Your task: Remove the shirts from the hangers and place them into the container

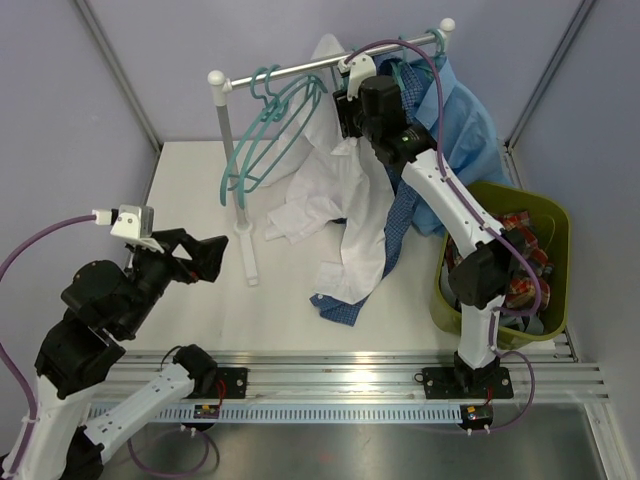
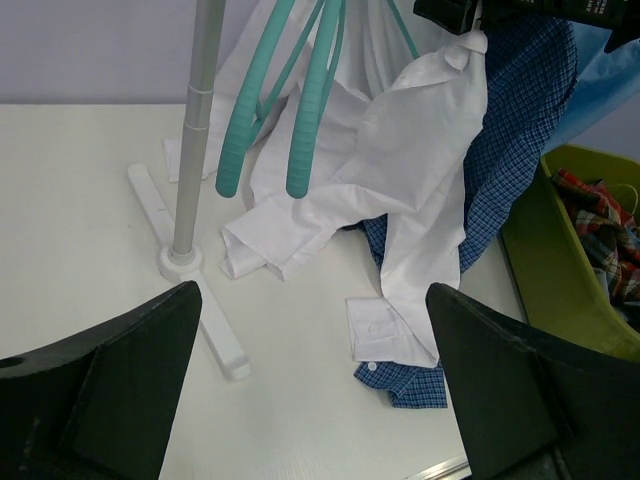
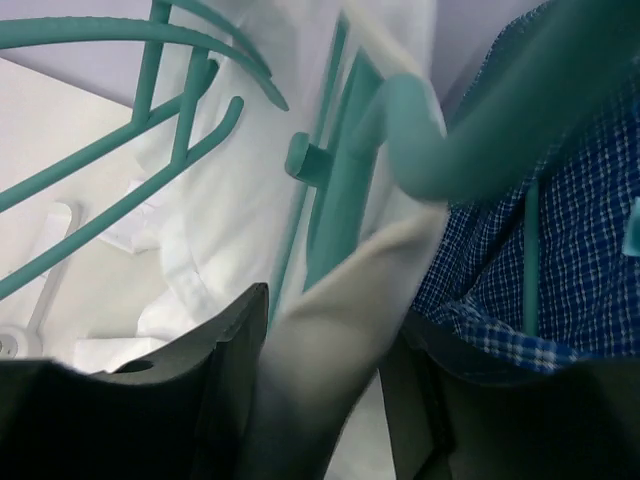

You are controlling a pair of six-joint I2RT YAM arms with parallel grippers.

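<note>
The white shirt hangs from a teal hanger on the rail, its lower part spread over the table. My right gripper is up at the rail; in the right wrist view white fabric rises between its fingertips beside the hanger, and I cannot tell whether they are closed on it. My left gripper stands open and empty at the lower left, facing the rack in the left wrist view.
Several empty teal hangers hang at the rail's left, by the post. Blue garments hang at the right. A green bin of clothing stands at the right. The front left of the table is clear.
</note>
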